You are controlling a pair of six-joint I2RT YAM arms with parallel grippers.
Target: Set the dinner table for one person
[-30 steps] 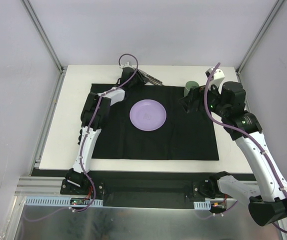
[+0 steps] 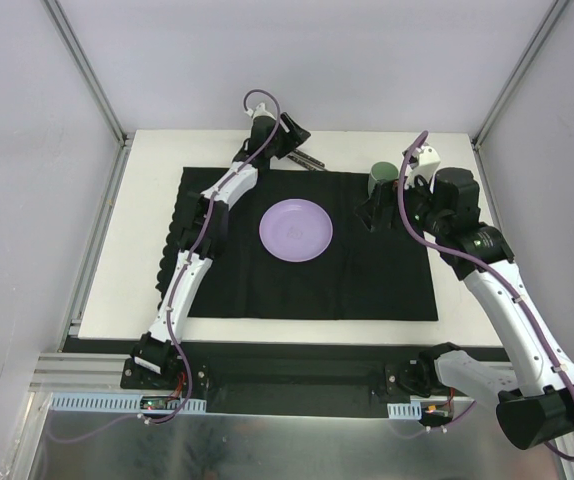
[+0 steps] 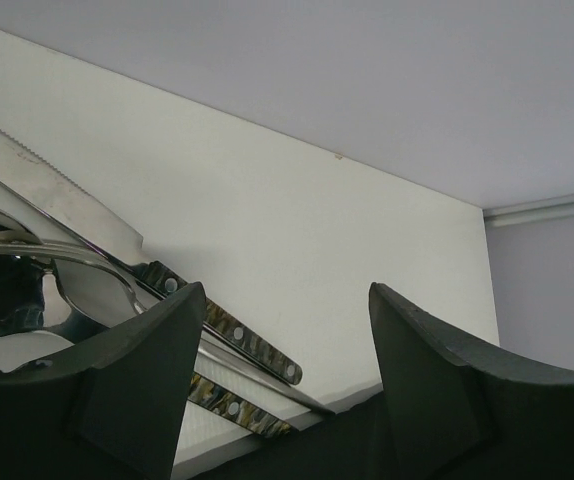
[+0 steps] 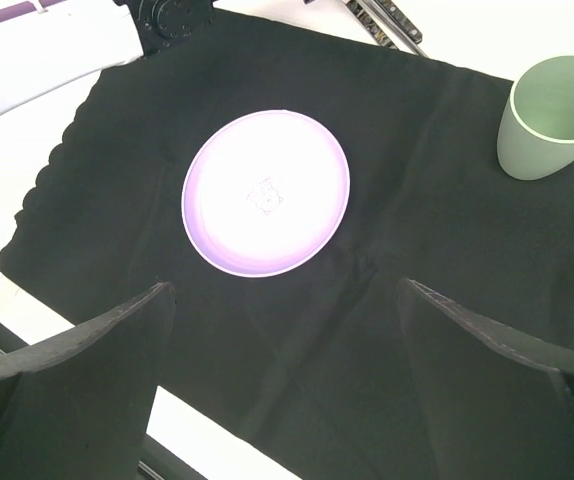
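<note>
A purple plate (image 2: pixel 295 230) lies near the middle of the black cloth (image 2: pixel 307 295). A green cup (image 4: pixel 549 130) stands on the cloth's back right. Cutlery lies at the back of the table: a serrated knife (image 3: pixel 57 192), a spoon (image 3: pixel 27 300) and other handles. My left gripper stands open over the handles, nothing seen gripped. My right gripper is open above the cloth, beside the cup in the top view, with nothing between its fingers.
White tabletop (image 2: pixel 117 280) shows round the cloth. Walls (image 2: pixel 307 70) close in the back and sides. The front half of the cloth is clear.
My left arm has reached further back and shifted at the cutlery compared with a second ago. The right arm moved slightly.
</note>
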